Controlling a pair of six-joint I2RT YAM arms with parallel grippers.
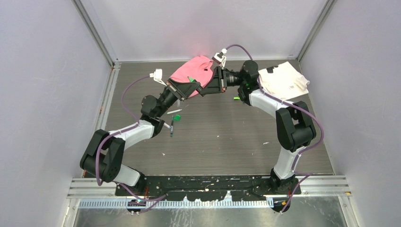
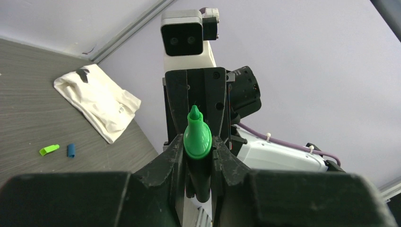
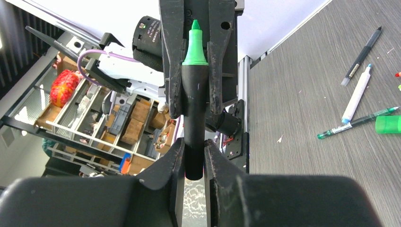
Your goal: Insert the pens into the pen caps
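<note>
Both grippers meet over the pink cloth. A black marker with a green tip stands upright between them, tip up. My left gripper is shut on it below the green tip. My right gripper is around the marker's lower body; whether it still grips is hard to tell. On the floor lie a black pen, a white marker, a green pen, a green cap, a bright green cap and a blue cap.
A white cloth lies at the back right. Walls enclose the sides and back of the workspace. The front middle of the floor is mostly clear.
</note>
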